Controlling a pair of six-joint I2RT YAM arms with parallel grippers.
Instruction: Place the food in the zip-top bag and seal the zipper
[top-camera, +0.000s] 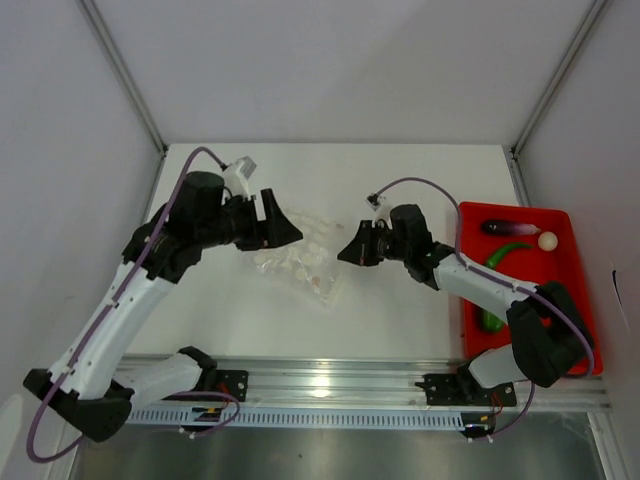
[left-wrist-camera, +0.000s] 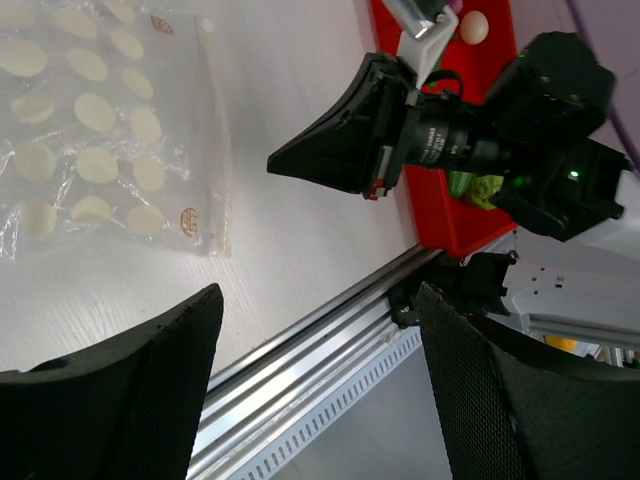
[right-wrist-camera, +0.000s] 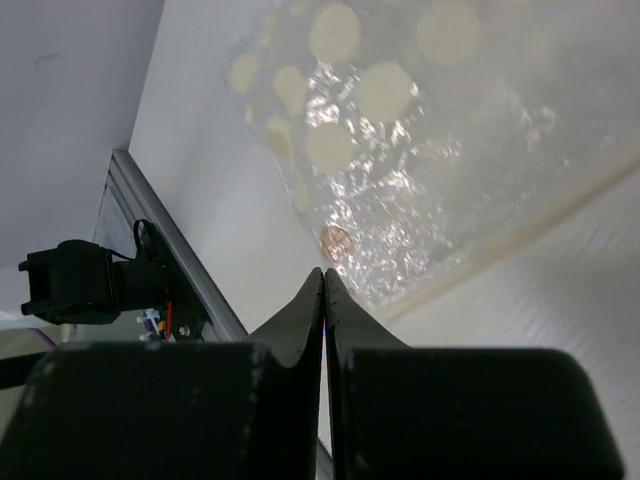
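Observation:
The clear zip bag (top-camera: 305, 258), printed with pale dots, lies on the white table between my two grippers. Its zipper edge (left-wrist-camera: 220, 150) faces right in the left wrist view. In the top view my left gripper (top-camera: 282, 215) is spread wide over the bag's upper left part, with nothing between its fingers. My right gripper has its fingertips together and empty; the bag lies beyond them in the right wrist view. The food is in the red bin at right: an eggplant (top-camera: 508, 228), an egg (top-camera: 547, 241) and a green pepper (top-camera: 508, 252).
The red bin (top-camera: 590, 325) stands at the right side of the table, with the right arm crossing over it. A metal rail (top-camera: 320, 366) runs along the front edge. The back of the table is clear.

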